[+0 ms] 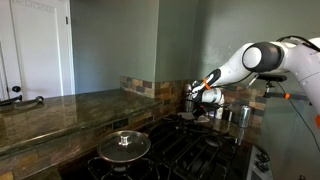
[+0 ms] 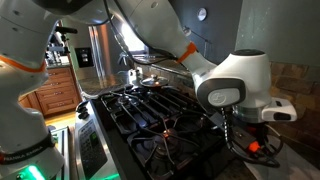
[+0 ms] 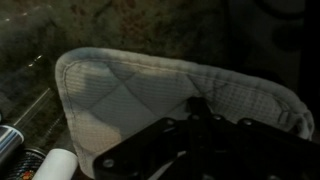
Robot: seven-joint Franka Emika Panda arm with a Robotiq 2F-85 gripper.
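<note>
A pale quilted cloth pad (image 3: pixel 120 90), like a pot holder, fills the middle of the wrist view. My gripper is shut, its dark fingertips right over the cloth. A shadowed crease shows at the tips; whether any cloth is pinched between them cannot be made out. The gripper's lower right part covers some of the pad. In exterior view 2 the gripper (image 2: pixel 256 150) is low at the right, beyond the stove, near a pale surface (image 2: pixel 282 163). Exterior view 1 shows the gripper (image 1: pixel 191 97) small, by the back corner counter.
A gas stove (image 2: pixel 150 115) with black grates lies beside the arm. A lidded pan (image 1: pixel 124 146) sits on its near end. Bottles and a metal canister (image 1: pixel 244 117) stand near the wall. A white cylinder (image 3: pixel 57 164) lies close to the pad's lower left.
</note>
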